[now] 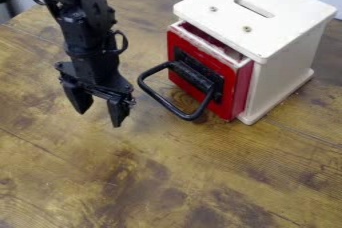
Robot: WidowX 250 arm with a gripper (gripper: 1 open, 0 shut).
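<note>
My black gripper (99, 107) hangs over the wooden table at the left, its two fingers apart with nothing between them. To its right stands a white wooden box (271, 18) with a red front door (235, 80) and a large black loop handle (174, 105) sticking out toward the gripper. The door seems slightly out from the box's body at the top. The gripper is apart from the handle.
The wooden table (120, 182) is clear in front and at the left. A pale wall or surface shows at the back right, behind the box.
</note>
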